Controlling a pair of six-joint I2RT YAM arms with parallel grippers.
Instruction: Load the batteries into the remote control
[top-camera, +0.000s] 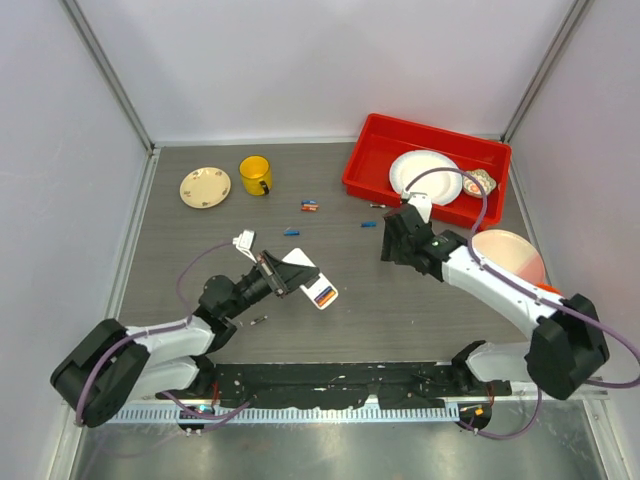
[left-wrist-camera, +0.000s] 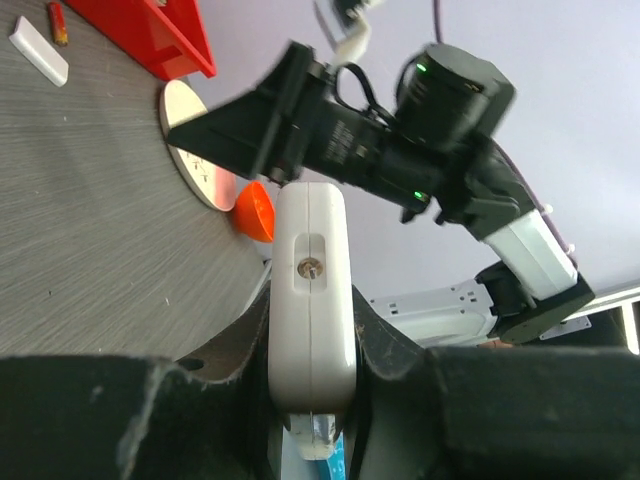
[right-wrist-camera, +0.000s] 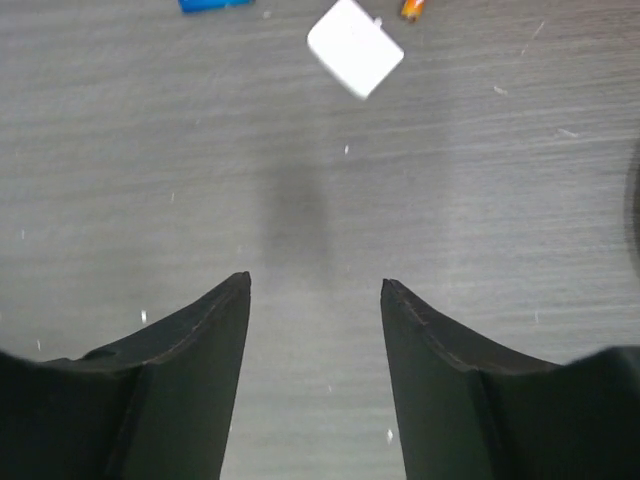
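Observation:
My left gripper is shut on the white remote control, whose battery bay shows coloured batteries in the top view. My right gripper hangs to the right of the remote, apart from it, open with only bare table between its fingertips in the right wrist view. Loose batteries lie beyond, including a blue one, another blue one and orange ones. A white block lies near a blue battery in the right wrist view.
A red tray holding a plate and small dish stands at back right, with a pink plate in front. A yellow mug and small plate are at back left. The front middle table is clear.

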